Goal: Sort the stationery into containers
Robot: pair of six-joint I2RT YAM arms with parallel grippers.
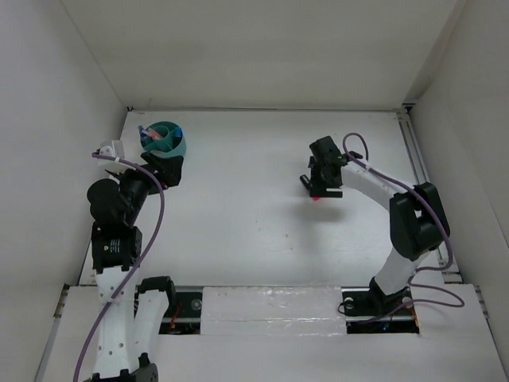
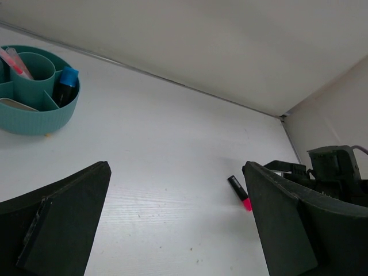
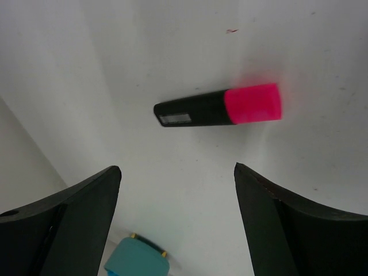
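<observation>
A black highlighter with a pink cap (image 3: 215,107) lies flat on the white table. In the right wrist view it sits just beyond the tips of my right gripper, whose fingers stand apart with nothing between them. From the top, the gripper hides much of the highlighter, leaving its black end (image 1: 304,181) showing. The round teal organizer (image 2: 43,121) at the far left holds several items, among them a black pen with a blue cap (image 2: 65,87) in an outer compartment. My left gripper is open and empty, close in front of the organizer.
Between the two arms, the middle of the table (image 1: 238,207) is bare. Walls enclose the back and sides. Purple cables run along both arms.
</observation>
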